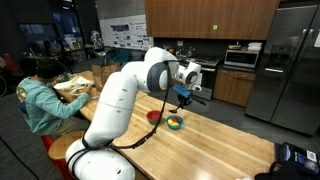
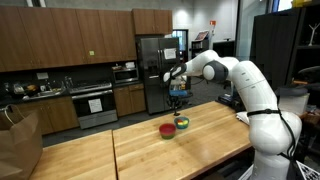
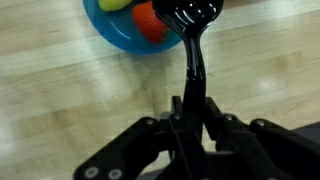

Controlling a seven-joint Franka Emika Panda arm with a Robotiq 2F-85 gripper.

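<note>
A black spoon-like utensil is held in my gripper, which is shut on its handle. Its broad dark end reaches the top of the wrist view, beside the blue bowl. Inside that bowl lie a red item and a yellow-green item, only partly in view. In exterior view 1 the blue bowl stands on the table below my gripper. The held utensil is too small to make out clearly there.
A red bowl stands next to the blue one on the wooden table. To the right, the tabletop is clear. A person sits at the left, and a brown paper bag stands behind.
</note>
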